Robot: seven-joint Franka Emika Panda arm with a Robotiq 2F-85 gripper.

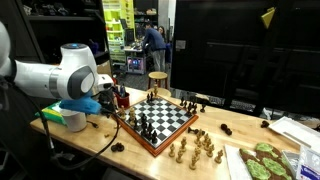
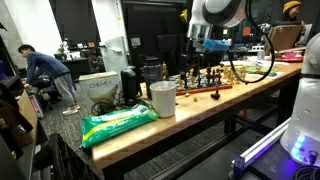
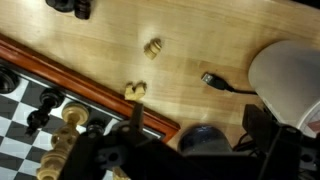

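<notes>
My gripper stands open in the wrist view, its dark fingers [image 3: 128, 145] wide apart and nothing held between them. It hangs above the wooden table beside the chessboard's edge. Two small tan pieces [image 3: 152, 48] lie on the bare wood ahead of the fingers. The chessboard [image 1: 170, 118] carries dark pieces and some lighter ones. Part of its red-brown frame and a few pieces [image 3: 68, 138] show at lower left in the wrist view. A dark round object [image 3: 205, 138] appears low between the fingers; what it is, I cannot tell.
A white cylindrical container [image 3: 288, 75] stands close on the right, with a black cable plug [image 3: 215, 82] beside it. Several tan chess pieces [image 1: 195, 152] stand right of the board. Farther right are a patterned board [image 1: 265, 165] and a white tray [image 1: 295, 130].
</notes>
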